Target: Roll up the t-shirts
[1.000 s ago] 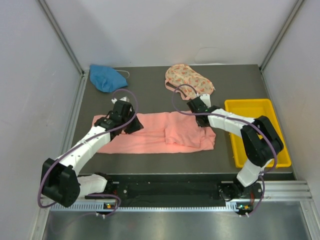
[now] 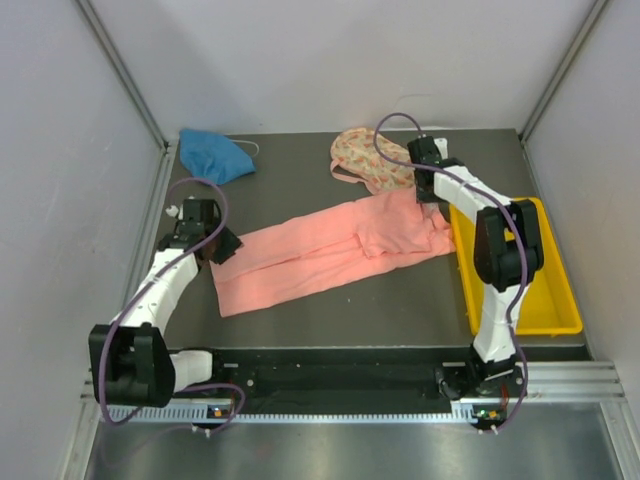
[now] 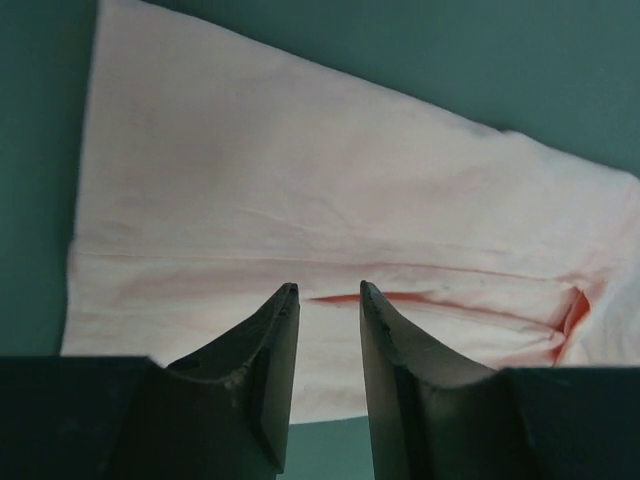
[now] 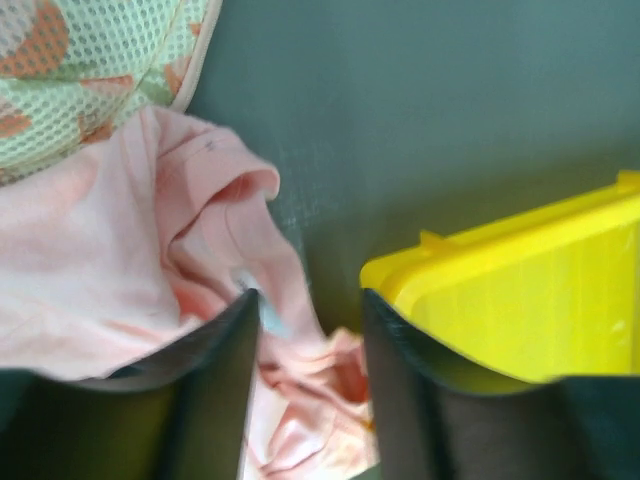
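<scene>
A pink t-shirt (image 2: 305,255) lies folded into a long strip, slanting across the dark table. Its right end is bunched and uneven, with crumpled folds (image 4: 225,235) in the right wrist view. At the strip's left end is my left gripper, part open; its fingers (image 3: 275,340) stand apart above a long crease, with no cloth seen clamped. My right gripper is over the upper right end, its fingers also apart. Pink cloth shows below and between them, apparently not gripped. From the top, the fingertips of both are hard to make out.
A yellow bin (image 2: 548,285) stands at the right, its rim (image 4: 470,250) close to the shirt's right end. The patterned mesh bag (image 2: 365,155) touches or nearly touches the shirt's top edge. A blue bag (image 2: 213,157) lies back left. Bare table lies in front.
The shirt has shifted right and turned, its right end now higher and near the bin. My right gripper has moved up and right; the left has moved left to the strip's end.
</scene>
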